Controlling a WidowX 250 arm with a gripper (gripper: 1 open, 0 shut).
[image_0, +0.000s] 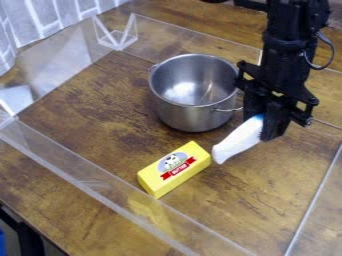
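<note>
My black gripper (262, 122) is shut on a white, oblong object (237, 142) that hangs down-left from it, right of the steel pot. A yellow butter box (174, 169) lies on the wooden table to the lower left of the white object. The steel pot (187, 92) stands upright behind them, a handle toward the gripper. The fingertips are partly hidden by the gripper's body.
The wooden table (80, 140) is bare at left and at the lower front. Clear plastic walls run along the left and lower-left edges, and another edge shows at the lower right.
</note>
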